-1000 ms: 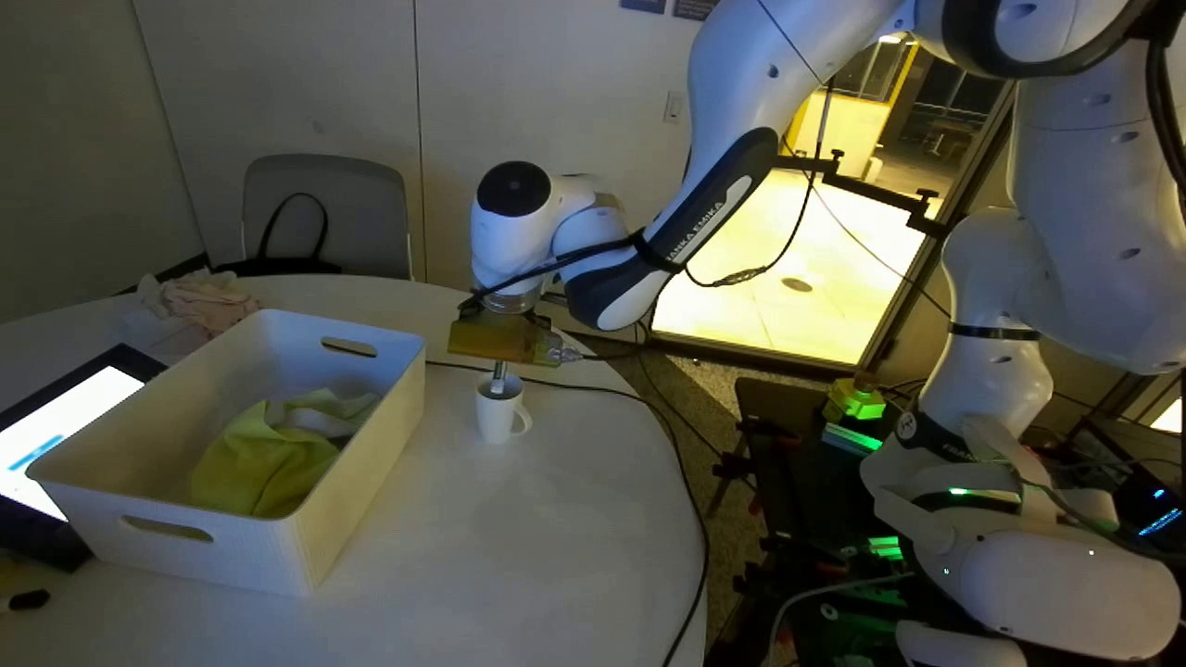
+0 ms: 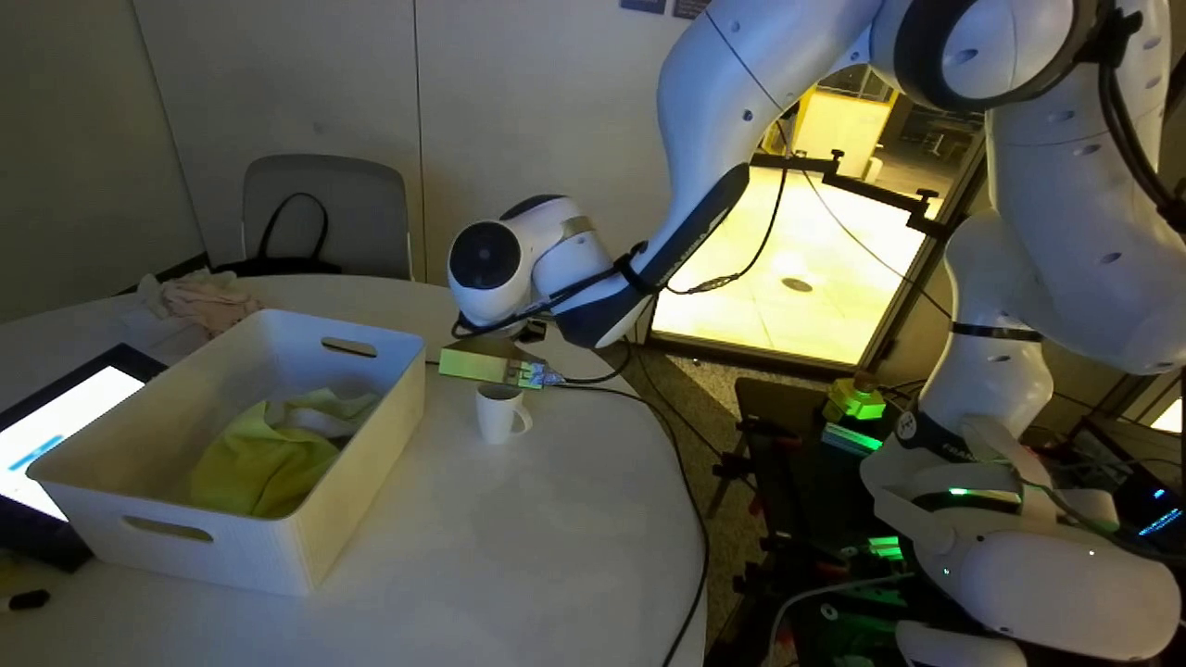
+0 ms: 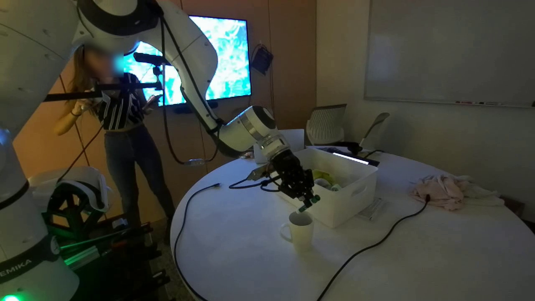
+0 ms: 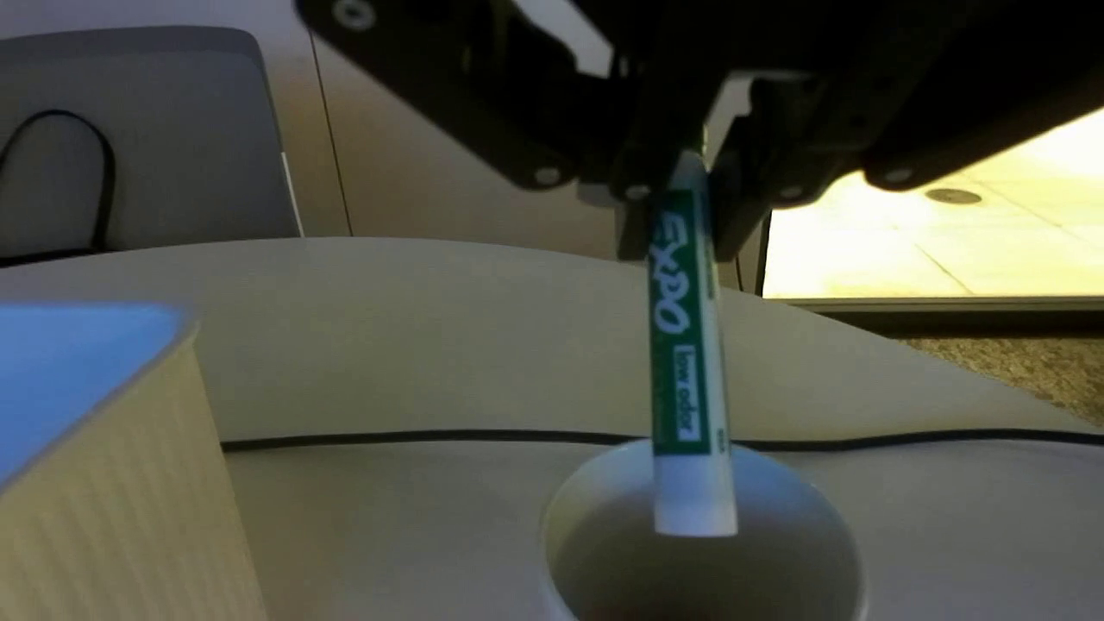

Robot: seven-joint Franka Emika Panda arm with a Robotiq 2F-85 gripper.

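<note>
My gripper is shut on a green and white Expo marker (image 4: 686,341), whose white end points down in the wrist view. Behind that end shows the opening of a white mug (image 4: 564,517). In exterior view 2 the marker (image 3: 309,202) is tilted, held just above the rim of the mug (image 3: 301,235), which stands upright on the round table. Exterior view 1 has the mug (image 2: 497,415) with its handle to the right; the gripper's fingers are mostly hidden there.
Close beside the mug stands a white bin (image 2: 367,467) with a yellow-green cloth (image 2: 261,461) inside. A black cable (image 4: 414,439) crosses the table behind the mug. Pinkish cloth (image 3: 444,190) lies farther off. Bare tabletop (image 2: 534,556) spreads in front of the mug.
The wrist has tilted and shifted left in exterior view 1. A second ago the hand pointed straight down, its lower end at the mug's mouth. Mug and bin have stayed put.
</note>
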